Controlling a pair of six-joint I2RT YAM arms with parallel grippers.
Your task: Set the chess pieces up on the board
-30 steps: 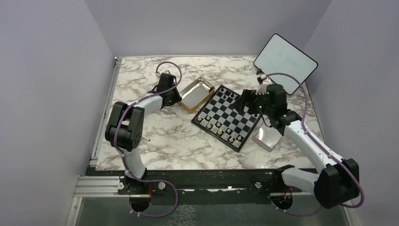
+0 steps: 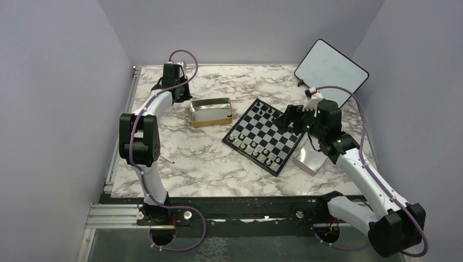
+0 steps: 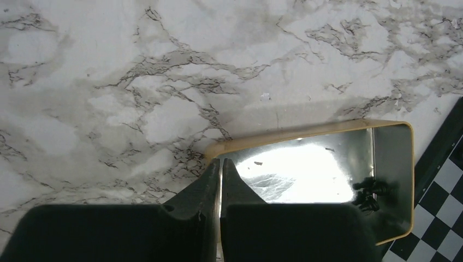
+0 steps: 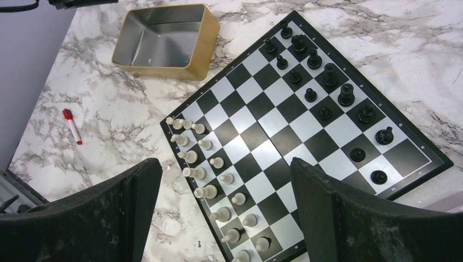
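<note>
The chessboard [image 4: 253,136] carries white pieces [image 4: 206,192] in two rows along one side and black pieces [image 4: 330,75] along the opposite side. One corner square on the black side looks empty. Over the board hangs my right gripper, its fingers partly open with nothing between them. Left of the board lies a gold-rimmed metal box [image 3: 306,134]; dark pieces [image 3: 368,201] sit in its right corner, how many I cannot tell. My left gripper is shut on the box's left rim near the back corner.
A silver box [image 2: 311,159] lies right of the board, partly under the right arm. A whiteboard [image 2: 333,68] leans at the back right. The red-and-white marker [image 4: 72,126] rests at the left. Marble table in front of the gold-rimmed box is clear.
My left gripper has moved back and left, and the gold-rimmed box came with it, turning from slanted to nearly straight and away from the board. The right arm has shifted only slightly.
</note>
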